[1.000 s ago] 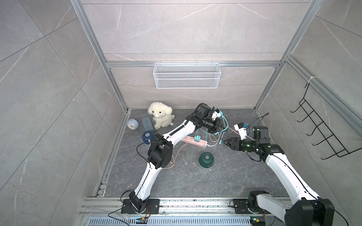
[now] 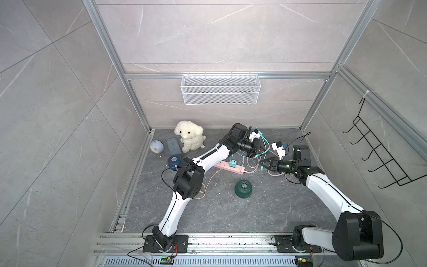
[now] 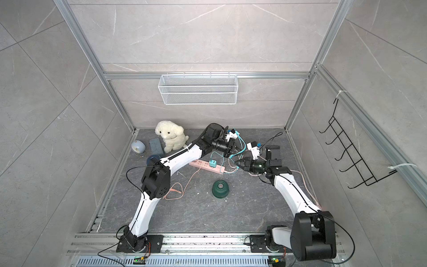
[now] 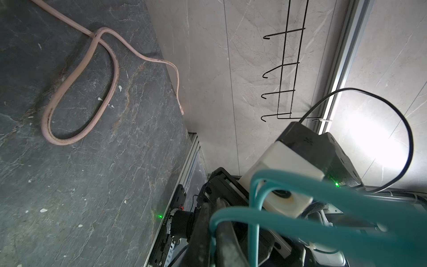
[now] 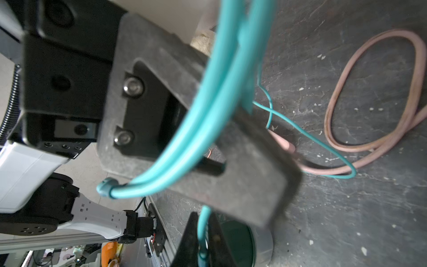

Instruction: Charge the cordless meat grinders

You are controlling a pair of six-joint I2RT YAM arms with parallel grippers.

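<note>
A pink power strip (image 2: 224, 165) with a cyan charger block (image 2: 232, 163) lies mid-table. Dark green (image 2: 243, 188) and blue (image 2: 174, 161) round grinder bodies stand in front and left of it. My left gripper (image 2: 253, 150) is raised above the strip's right end, shut among cyan cable loops (image 4: 284, 220); whether it grips them is unclear. My right gripper (image 3: 240, 163) is just right and below, shut on a hanging cyan cable (image 5: 203, 220), seen upright between its fingertips in the right wrist view.
A white plush dog (image 2: 191, 135), grey slab (image 2: 173, 146) and pale blue round object (image 2: 156, 146) sit back left. Pink cable loops lie on the right. The front of the table is mostly clear.
My right gripper has moved left and toward the back, toward the cables under the left gripper. The left arm has shifted only slightly.
</note>
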